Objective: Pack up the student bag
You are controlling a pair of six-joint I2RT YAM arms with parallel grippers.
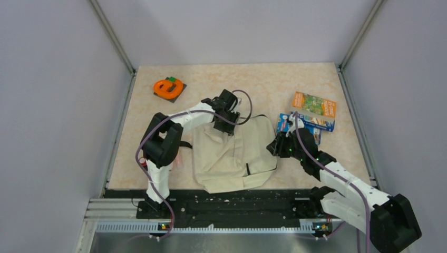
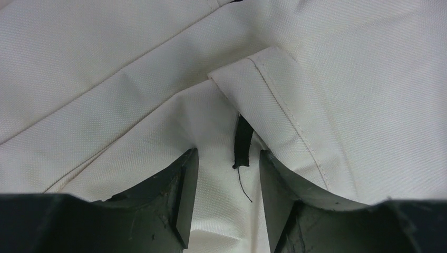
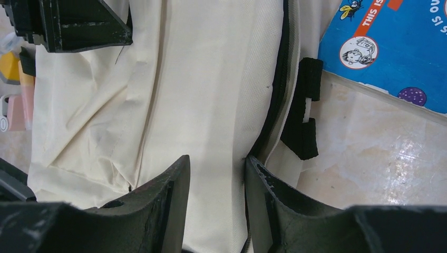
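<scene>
A cream cloth bag lies flat in the middle of the table. Over its upper part is my left gripper, open, with a black zipper pull seen between and just beyond its fingers; neither finger visibly holds it. At the bag's right edge, my right gripper stands part open. One of its fingertips meets the black zipper edge, while the other is over the cream cloth. Whether that finger goes inside the edge, I cannot tell.
Blue books and an orange-green book lie to the right. An orange ring-shaped item rests at the back left. Small pink and yellow items sit left of the bag, partly under the left arm. The back middle is clear.
</scene>
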